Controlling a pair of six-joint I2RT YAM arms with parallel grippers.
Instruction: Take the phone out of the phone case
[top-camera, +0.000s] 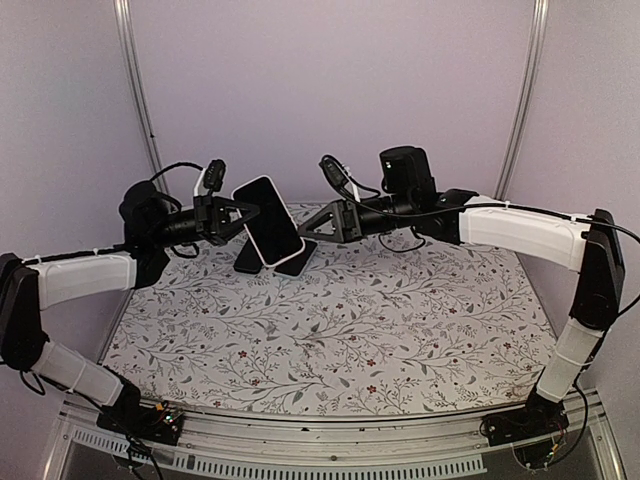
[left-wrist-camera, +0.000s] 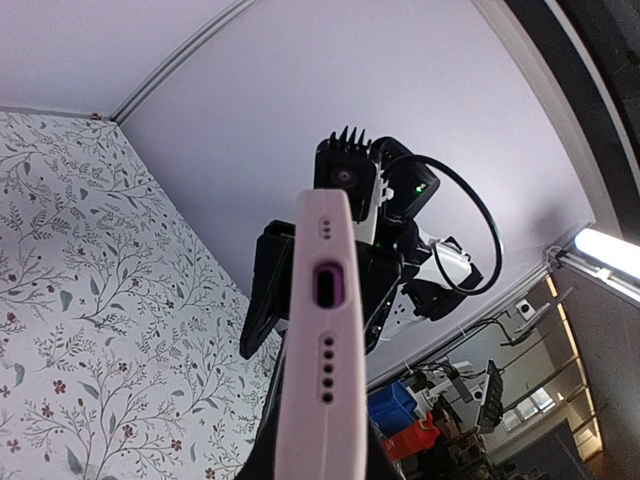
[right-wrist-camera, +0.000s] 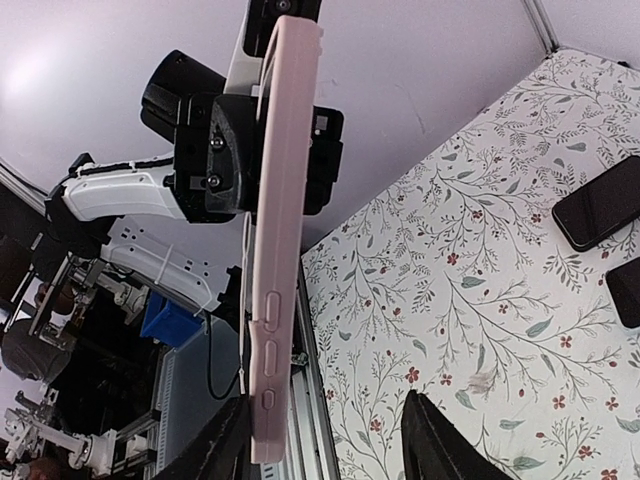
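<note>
A phone in a pale pink case (top-camera: 268, 222) is held up tilted by my left gripper (top-camera: 236, 214), which is shut on it near its upper left side. In the left wrist view the case's edge (left-wrist-camera: 320, 380) fills the middle, with port openings showing. My right gripper (top-camera: 313, 230) is just beside the phone's right side; in the right wrist view its fingers stand apart, one tip close to the lower end of the case (right-wrist-camera: 285, 170). Whether it touches the case I cannot tell.
Two dark flat objects (right-wrist-camera: 598, 200) (right-wrist-camera: 625, 292) lie on the floral tabletop (top-camera: 330, 340) behind the held phone. The front and middle of the table are clear.
</note>
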